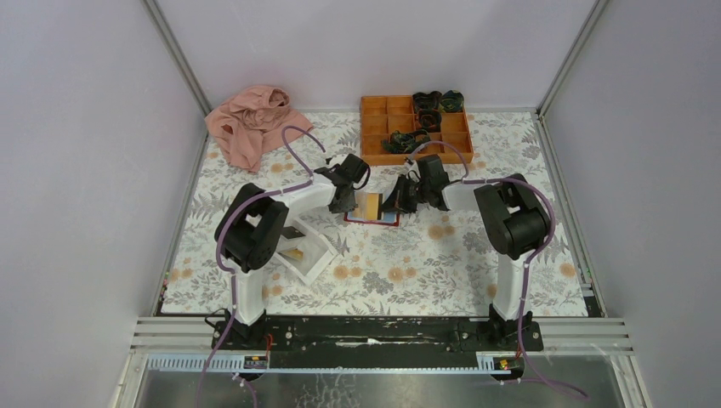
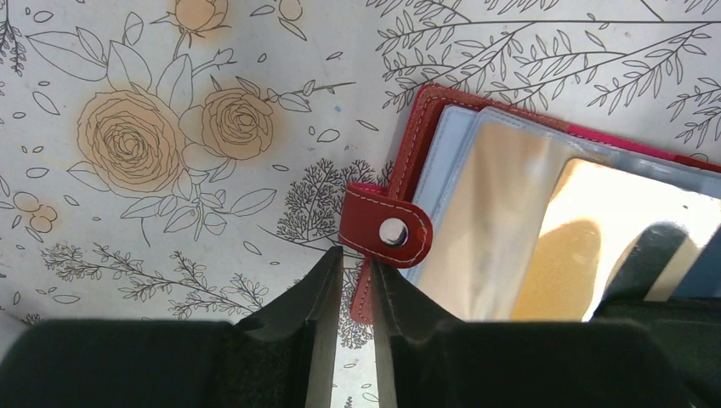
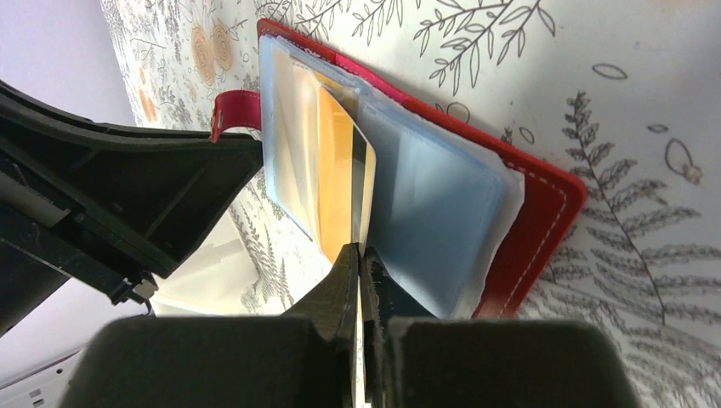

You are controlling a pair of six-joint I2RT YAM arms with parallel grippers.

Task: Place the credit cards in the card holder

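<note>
The red card holder (image 1: 371, 223) lies opened in the middle of the table, with clear sleeves (image 3: 429, 204) showing. A gold and black card (image 3: 337, 170) sits partly in a sleeve, its near edge lifted. My right gripper is shut on that card's thin edge. At the holder's left end stands my left gripper, slightly open, its tips by the lower edge of the red snap strap (image 2: 383, 228). Whether they touch the strap I cannot tell. In the top view, both grippers partly cover the holder.
A white tray (image 1: 316, 265) with a few cards lies at the front left, under the left arm. Behind the holder stands an orange compartment box (image 1: 374, 127) with dark items. Pink cloth (image 1: 255, 127) is heaped at the back left. The front middle is clear.
</note>
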